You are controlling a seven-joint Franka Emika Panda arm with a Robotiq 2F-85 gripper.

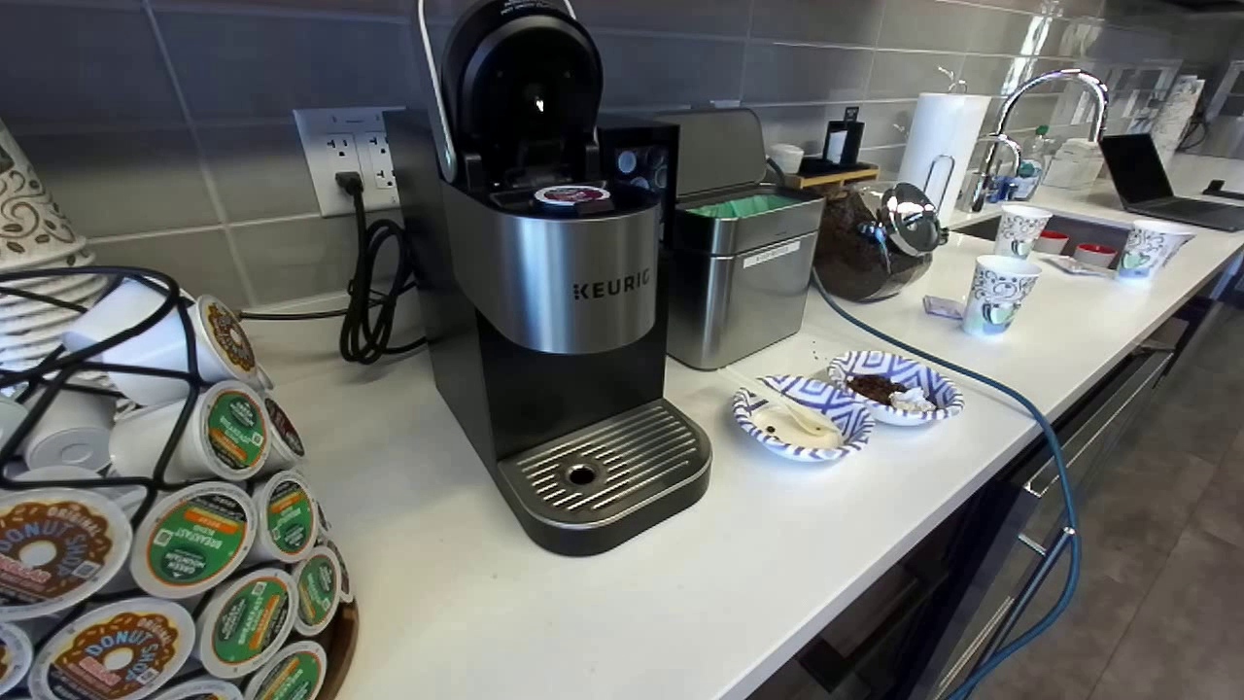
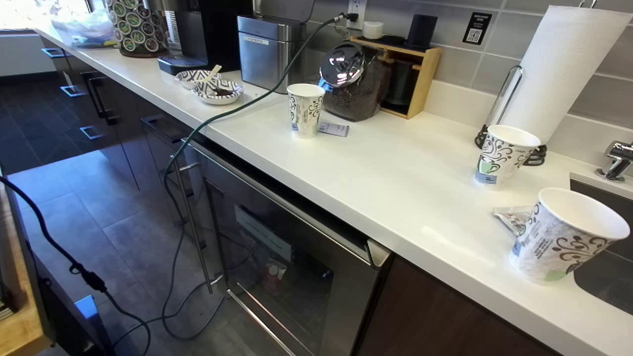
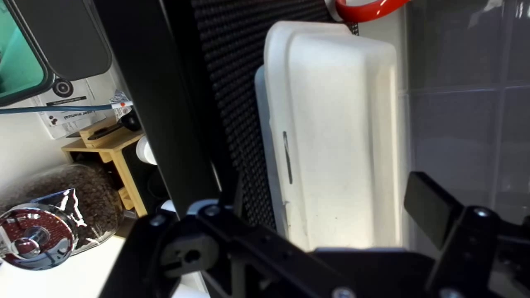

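My gripper is seen only in the wrist view, where its black fingers stand wide apart with nothing held. Beyond the gap lies a white plastic box-like piece (image 3: 338, 134) against a black textured panel (image 3: 233, 94); whether a finger touches it cannot be told. In exterior view 1, a coffee machine (image 1: 548, 280) stands on the counter with its lid raised. A pod (image 1: 571, 196) with a dark printed top sits in its top opening.
Right of the machine are a steel bin (image 1: 746, 280) with its lid up and two patterned bowls (image 1: 805, 449). Piled pods (image 1: 239, 432) crowd the left. A blue cable (image 1: 1055, 455) crosses the counter. Paper cups (image 2: 305, 110) stand further along. Bare counter lies before the machine.
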